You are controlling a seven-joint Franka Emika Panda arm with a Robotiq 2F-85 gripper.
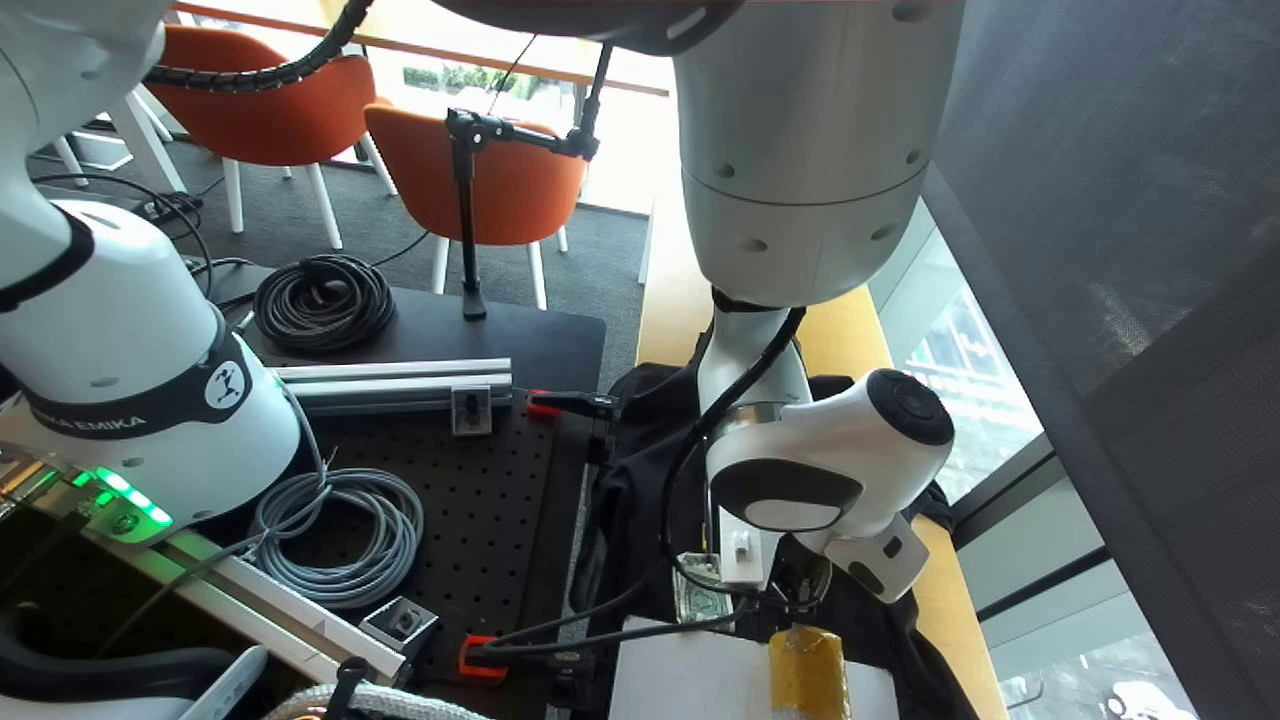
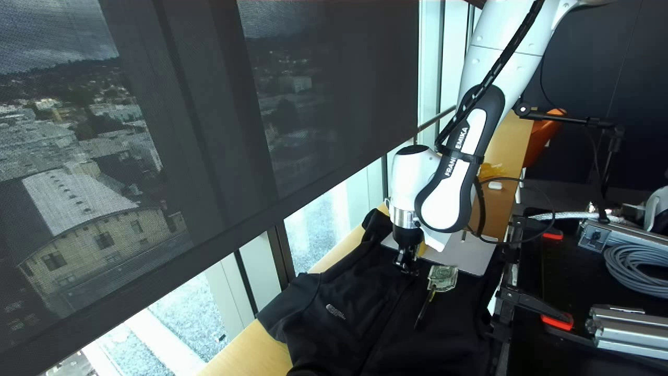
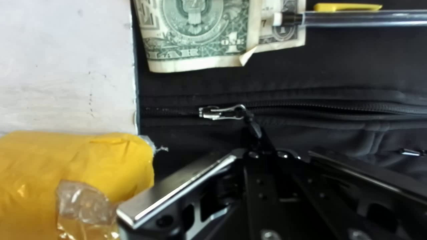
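A black jacket (image 2: 350, 313) lies spread on the wooden ledge, and its zipper (image 3: 312, 106) runs across the wrist view. The silver zipper slider (image 3: 214, 112) sits near the edge of a white board, with a dark pull cord (image 3: 254, 127) leading from its ring down to my fingertips. My gripper is shut, and the cord's end appears pinched between its fingers. The zipper teeth are parted slightly to the right of the slider. In exterior view 2, my gripper (image 2: 407, 266) points down close to the jacket.
A folded dollar bill (image 3: 196, 32) and a pen (image 3: 352, 18) lie on the jacket beside the zipper. The white board (image 3: 64, 72) carries a yellow taped roll (image 3: 76, 168) near my gripper. Window shade (image 2: 206, 156) and glass stand close on one side.
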